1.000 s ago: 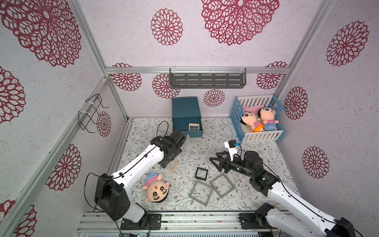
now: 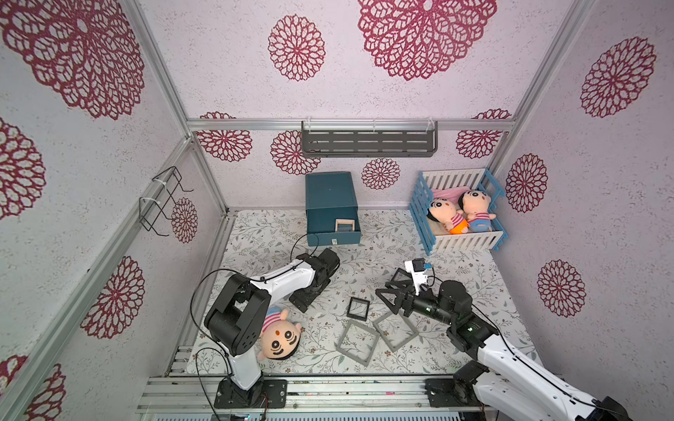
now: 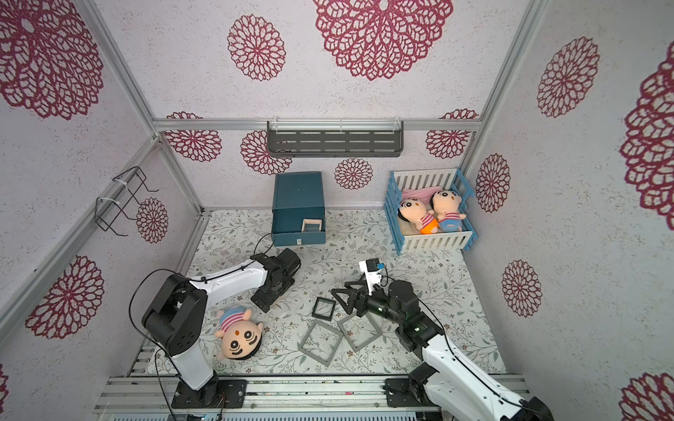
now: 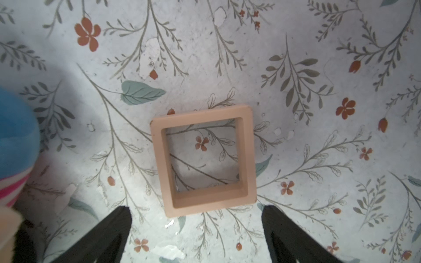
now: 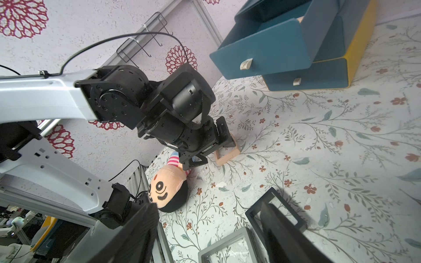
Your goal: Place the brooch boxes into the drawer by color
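A pink square frame (image 4: 245, 162) lies on the table below my left gripper, which stands open over it. My right gripper is open and empty above a small black frame (image 2: 358, 298) and two grey frames (image 2: 375, 354); another dark frame is partly hidden behind it. The teal drawer unit (image 2: 330, 196) stands at the back with its upper drawer out; a lighter box (image 2: 344, 221) sits in that drawer.
A plush doll (image 2: 279, 336) lies beside my left arm. A blue and white crib (image 2: 463, 242) with two dolls stands at back right. The table between drawer and crib is clear.
My left gripper has moved toward the front and right, down over the pink frame, with its arm bending. My right gripper has moved slightly toward the front.
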